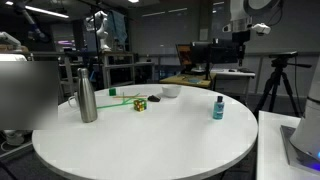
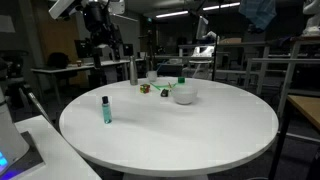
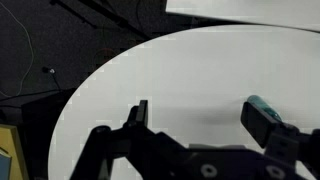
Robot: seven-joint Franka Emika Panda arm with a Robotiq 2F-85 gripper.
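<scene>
My gripper is open and empty, its two fingers wide apart over the white round table point(image 3: 190, 65). In the wrist view a teal bottle point(image 3: 263, 104) shows partly behind the right finger, most of it hidden. In exterior view 1 the small bottle point(image 1: 218, 108), blue-green with a dark cap, stands upright near the table's right side. Exterior view 2 has the same bottle point(image 2: 106, 110) at the near left, with the arm point(image 2: 97, 28) raised well above the tabletop and apart from everything on it.
A steel thermos point(image 1: 88, 96) stands at the table's left. Farther back are a white bowl point(image 2: 185, 94), a yellowish cube point(image 1: 140, 104), a dark small item point(image 1: 154, 98) and green pieces point(image 1: 113, 92). The table's front and middle are clear.
</scene>
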